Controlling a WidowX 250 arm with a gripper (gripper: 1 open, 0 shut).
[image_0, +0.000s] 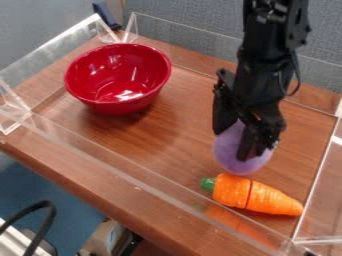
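Observation:
My black gripper (242, 120) is low over the right part of the wooden tray, around a purple rounded object (245, 158), which it seems to hold, though the fingertips partly hide it. An orange toy carrot (257, 197) with a green top lies just in front of the purple object. A shiny red bowl (118, 72) sits at the back left, apart from the gripper.
Clear low walls (313, 220) edge the wooden surface (134, 150). The middle and front left of the surface are free. A grey backdrop lies behind, with cables at the lower left.

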